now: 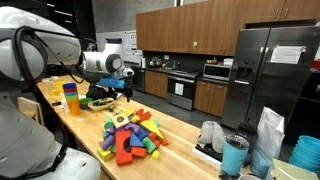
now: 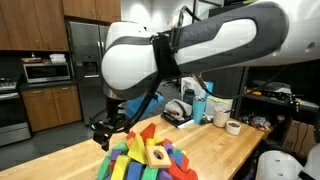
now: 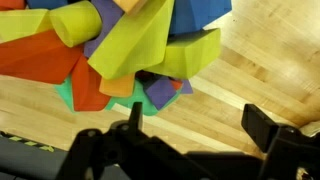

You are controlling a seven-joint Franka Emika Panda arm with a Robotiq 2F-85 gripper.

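Note:
A heap of coloured toy blocks (image 1: pixel 130 132) lies on the wooden table; its near side shows in exterior view 2 as well. My gripper stands open in the wrist view, a wide gap between its black fingers. Between them only table and the edge of the heap are visible, with a purple block (image 3: pixel 160 92) and an orange block just ahead of the left finger. Exterior view 1 has the gripper (image 1: pixel 119 91) above the table, behind the heap and clear of it. From exterior view 2 its fingertips are hard to make out.
A stack of coloured cups (image 1: pixel 71 98) stands on the table at the left. Toward the right are a blue container (image 1: pixel 234 154), a clear bag (image 1: pixel 266 143) and a green-lidded container (image 1: pixel 306 153). Bare tabletop (image 1: pixel 183 146) lies between these and the heap.

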